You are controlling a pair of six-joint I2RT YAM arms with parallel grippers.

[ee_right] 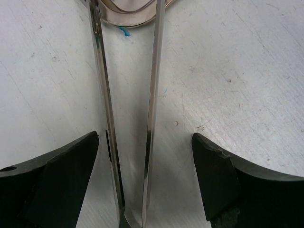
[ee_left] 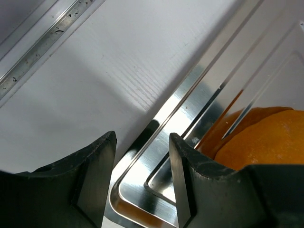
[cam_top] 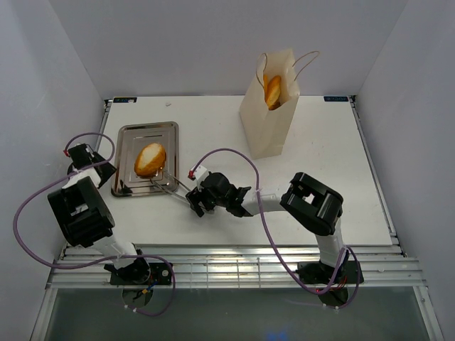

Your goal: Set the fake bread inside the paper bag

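Observation:
A fake bread with a golden crust rests on the metal tray at the left of the table; its orange side also shows in the left wrist view. Metal tongs reach from the tray by the bread toward my right gripper. Its fingers stand part open, one finger on each side of the two tong arms, with gaps between. Beside the tray's left edge, my open left gripper holds nothing, and the tray's corner shows past its fingertips. The upright paper bag at back right contains orange-brown bread.
Thin handles rise from the bag's mouth. Walls bound the table at the left, right and back. Its right side is otherwise clear, as is the space between tray and bag.

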